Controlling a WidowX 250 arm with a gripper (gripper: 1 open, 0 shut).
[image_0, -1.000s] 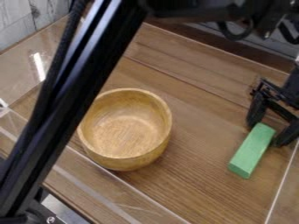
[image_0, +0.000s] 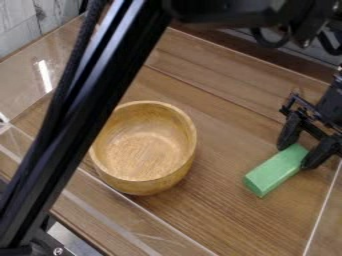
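A green rectangular block (image_0: 274, 170) lies on the wooden table at the right. My black gripper (image_0: 303, 145) is at the block's upper-right end, its fingers around that end and shut on it. The block's far tip is partly hidden by the fingers.
An empty wooden bowl (image_0: 143, 145) stands left of the block. A black arm or frame bar (image_0: 83, 110) crosses the left of the view diagonally. The wooden table (image_0: 221, 90) is clear behind the bowl and block.
The block has swung slightly, its lower end now further left and higher in the view. My gripper has shifted slightly along with it.
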